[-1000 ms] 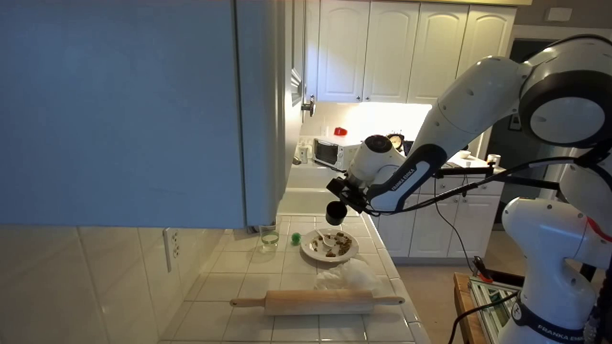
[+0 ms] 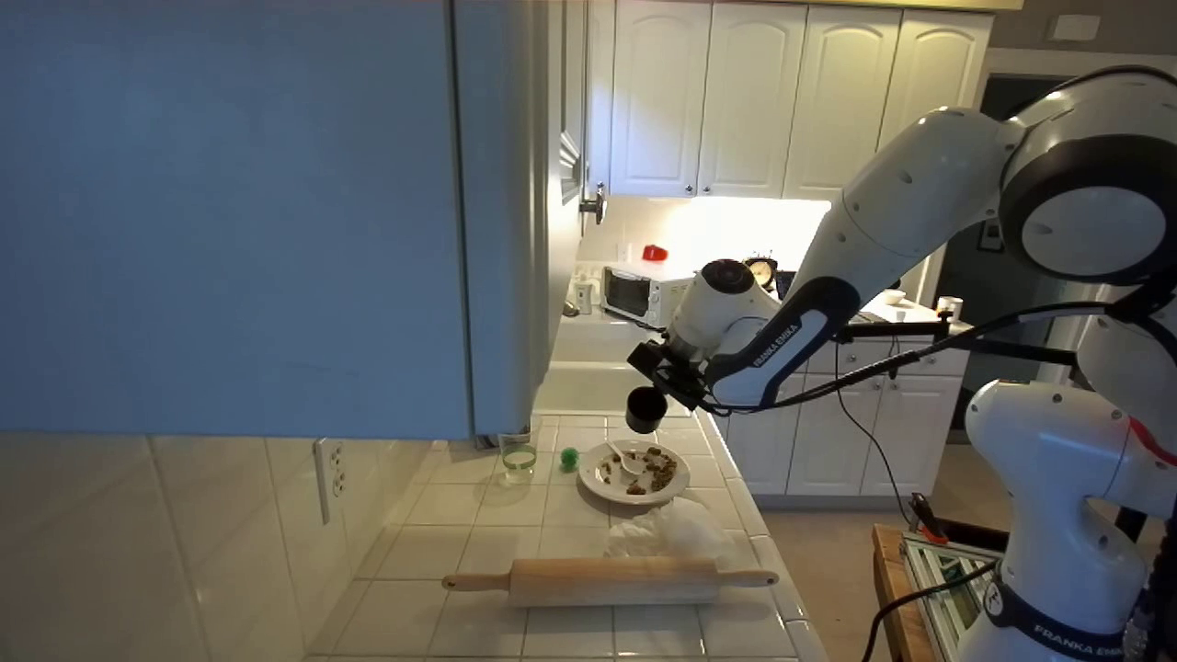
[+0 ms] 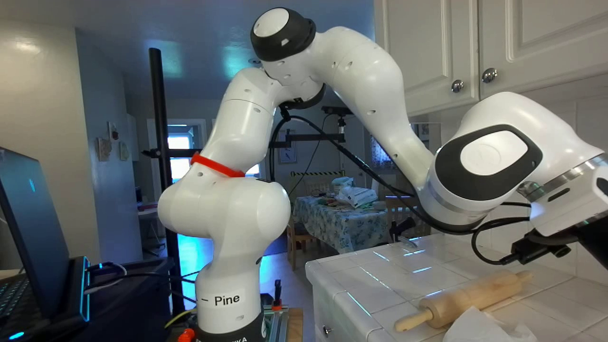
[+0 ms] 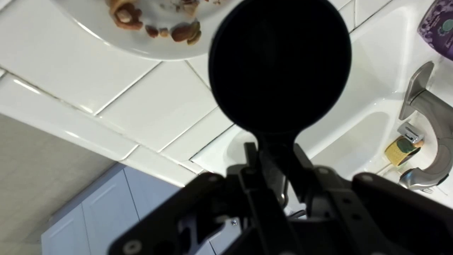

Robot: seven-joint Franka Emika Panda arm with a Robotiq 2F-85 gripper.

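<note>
A black measuring cup is held by its short handle, with my gripper shut on it. In exterior view 1 the cup hangs in the air above the counter, just beyond the white plate. Its inside is too dark to tell whether anything is in it. On the plate lie several brown nut-like pieces and a white spoon. The wrist view catches only part of the plate, at the top. Exterior view 2 leaves the cup and fingers out of sight.
A wooden rolling pin and a crumpled white bag lie on the near counter. Left of the plate are a clear glass and a small green object. Beyond is the sink, with its faucet. A cabinet overhangs the left side.
</note>
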